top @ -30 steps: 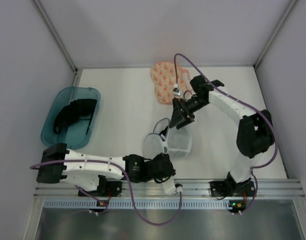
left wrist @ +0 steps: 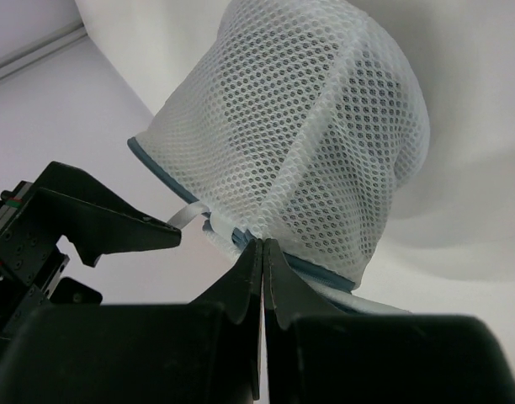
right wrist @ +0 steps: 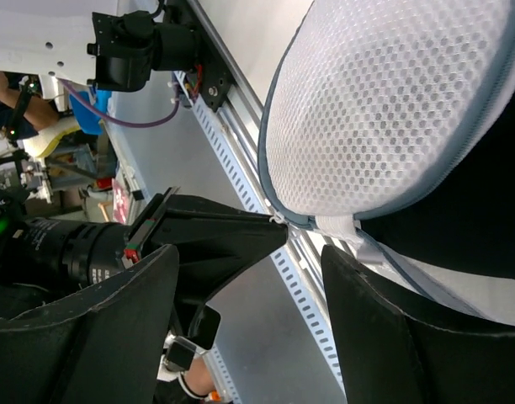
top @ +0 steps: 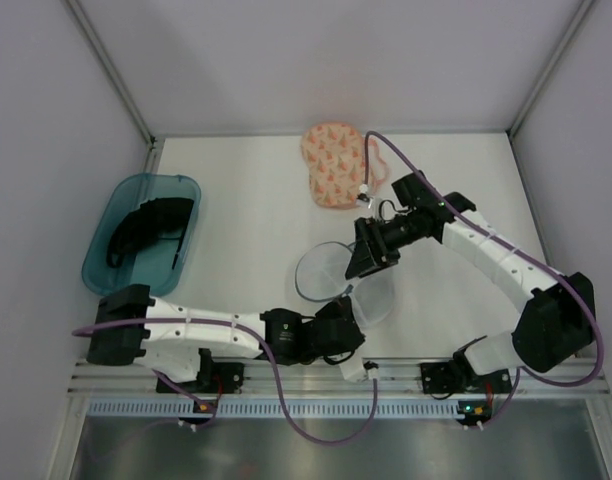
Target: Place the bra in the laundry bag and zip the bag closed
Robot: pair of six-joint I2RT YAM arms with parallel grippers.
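The white mesh laundry bag [top: 324,272] lies at the front middle of the table, its blue zipper edge facing my grippers. My left gripper is shut at that edge; whether fabric is between its fingertips I cannot tell clearly. My right gripper hangs over the bag's mouth with fingers apart and nothing seen held; a white tab lies near the zipper between the two grippers. Dark fabric [right wrist: 447,223], apparently the bra, shows inside the bag in the right wrist view.
A patterned orange cloth [top: 331,165] lies at the back middle. A teal bin [top: 96,250] with dark items stands at the left. The table's front rail runs close below the bag. The back left is clear.
My right arm is now further outward than a second ago, over the bag. My left gripper moved slightly right with the bag's front, which spreads differently.
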